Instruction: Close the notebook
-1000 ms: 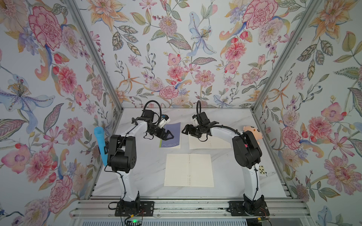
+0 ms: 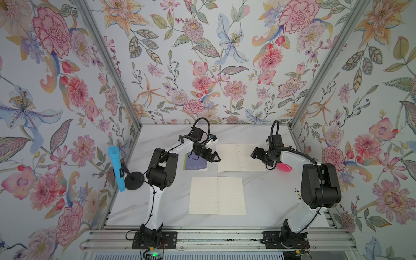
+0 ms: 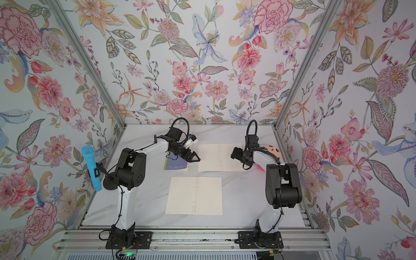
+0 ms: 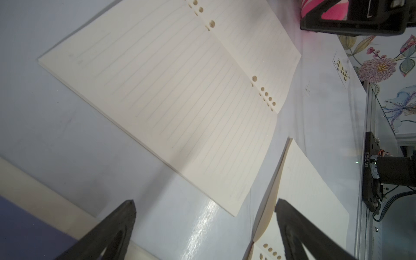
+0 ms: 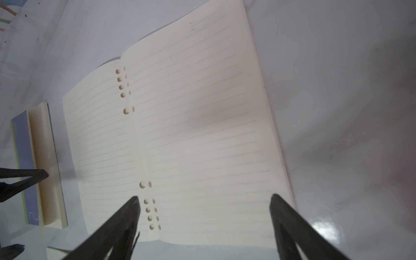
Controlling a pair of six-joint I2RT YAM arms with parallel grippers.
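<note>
A closed blue notebook (image 2: 195,162) lies at the back left, partly under my left arm. Right of it an open lined notebook (image 2: 230,158) lies flat; a second open notebook (image 2: 203,195) lies nearer the front. My left gripper is open above the gap between the blue and back open notebooks, nothing between its fingertips. My right gripper stands open over the right half of the back open notebook, nothing held.
A pink object (image 2: 284,167) sits behind my right arm at the right. A blue upright object (image 2: 116,166) stands at the far left. The front right table is clear.
Both arms have moved to the right: the right gripper from near the blue notebook to the open notebook's right side, the left toward the open notebook's left edge.
</note>
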